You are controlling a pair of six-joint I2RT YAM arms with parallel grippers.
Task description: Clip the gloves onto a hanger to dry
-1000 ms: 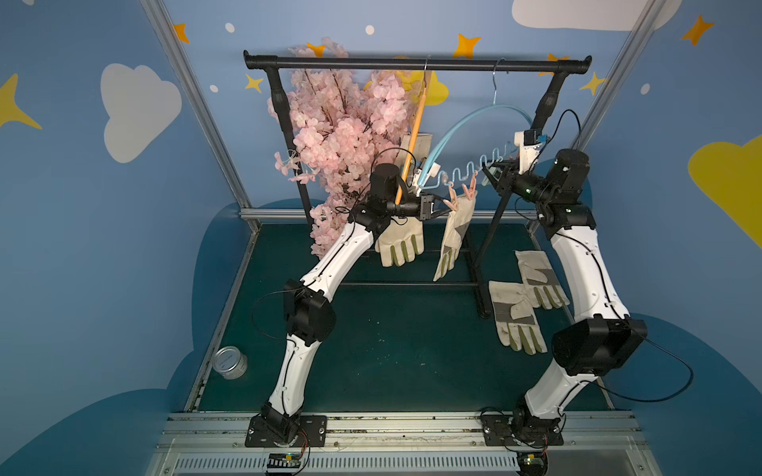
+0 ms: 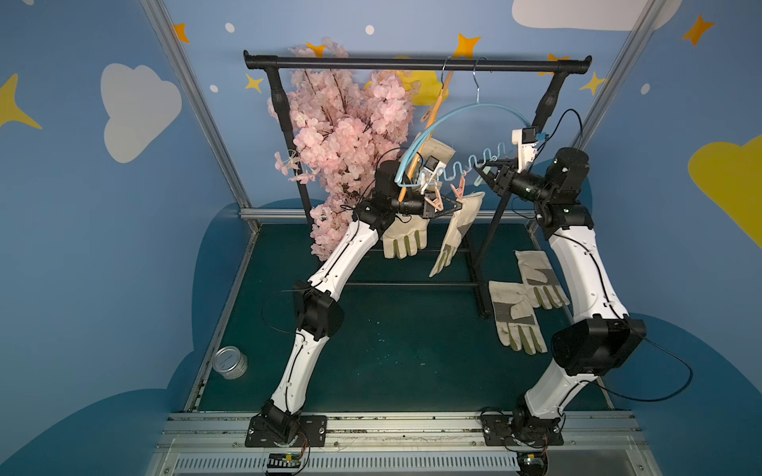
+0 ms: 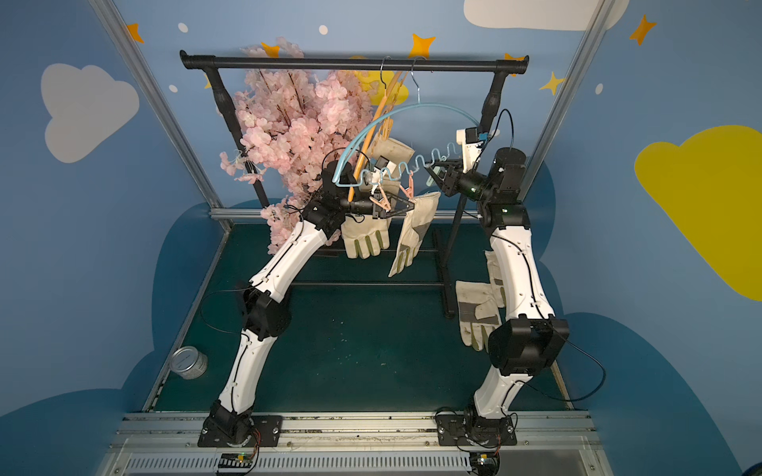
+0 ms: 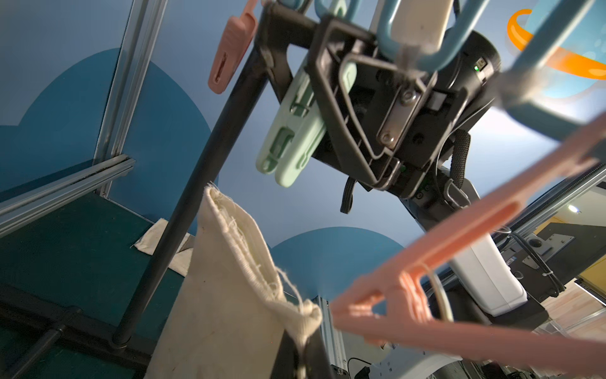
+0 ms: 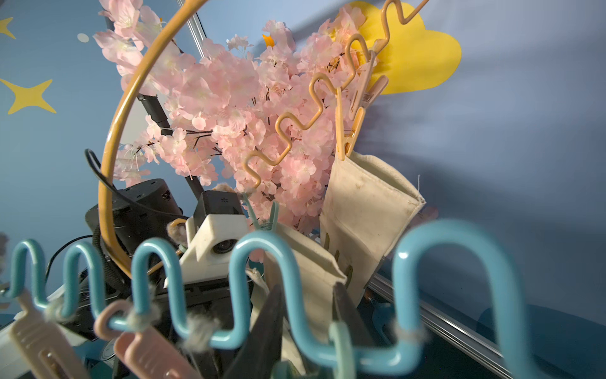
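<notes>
My left gripper is shut on the cuff corner of a canvas glove [image 4: 221, 297], which hangs below the blue hanger's [image 2: 500, 105] pink clips [image 4: 442, 246]. My right gripper is up at the blue hanger's wavy bar [image 5: 284, 259], shut on a mint clip [image 4: 296, 120] that hangs from it. Behind, gloves [image 5: 372, 208] hang from clips on an orange hanger [image 5: 110, 164].
Two spare gloves [image 2: 516, 317] lie on the green floor at right. Pink blossoms [image 2: 341, 119] fill the rack's left, a can [image 2: 230, 361] sits front left, and the middle floor is clear.
The orange hanger has shifted right since a second ago; my left arm moved slightly.
</notes>
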